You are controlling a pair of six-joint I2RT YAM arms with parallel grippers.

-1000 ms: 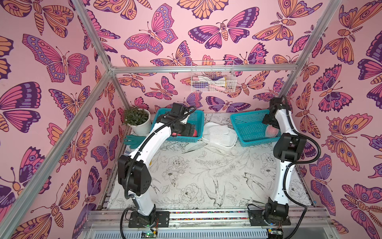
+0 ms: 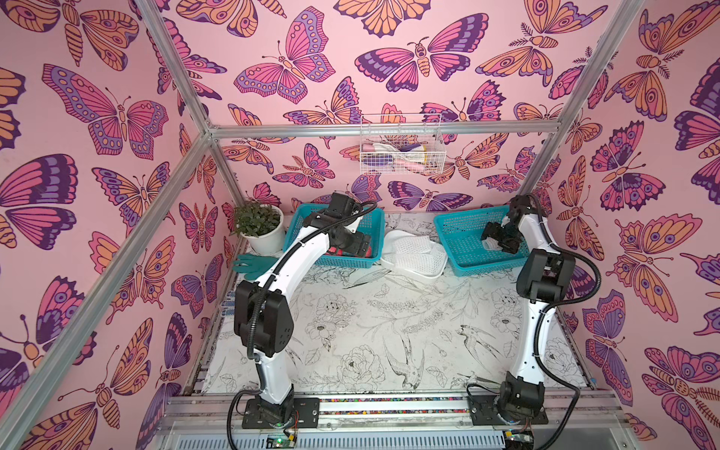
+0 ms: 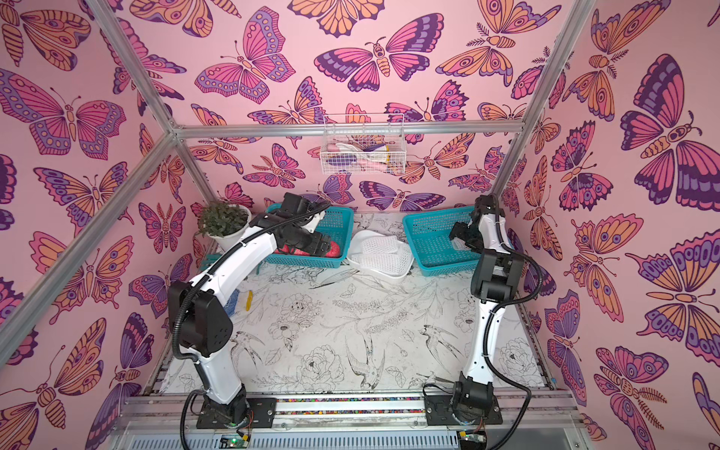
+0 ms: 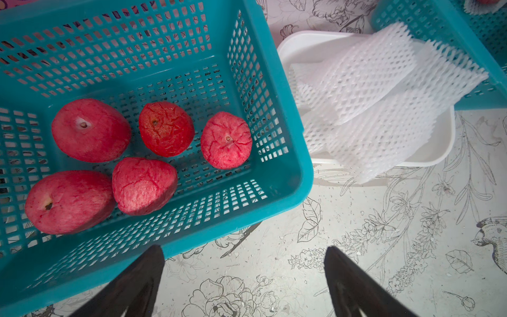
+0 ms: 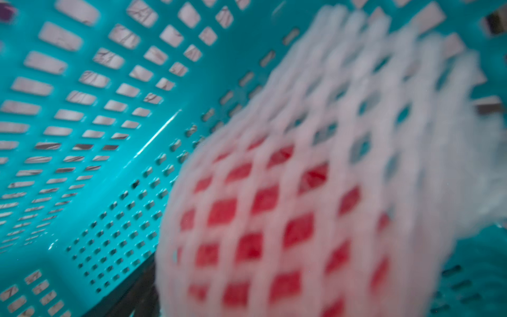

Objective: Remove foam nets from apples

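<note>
In the right wrist view an apple in a white foam net point(image 5: 264, 222) fills the foreground, red showing through the mesh. It lies in the right teal basket point(image 2: 480, 267). My right gripper point(image 2: 504, 238) is down in that basket at the apple, open; most of its fingers are hidden. My left gripper stands open over the left basket's front edge, nothing between its fingers. Several bare red apples point(image 4: 91, 130) lie in the left teal basket point(image 4: 287, 174). Removed foam nets point(image 4: 380, 95) are heaped on the white tray point(image 4: 447, 140) between the baskets.
A potted plant point(image 2: 258, 225) stands left of the left basket, with a teal glove point(image 2: 253, 265) in front of it. A wire rack point(image 2: 402, 153) hangs on the back wall. The front of the table is clear.
My right gripper has lowered into the right basket toward the netted apple, which it now mostly covers from above. The left arm's elbow has shifted slightly right.
</note>
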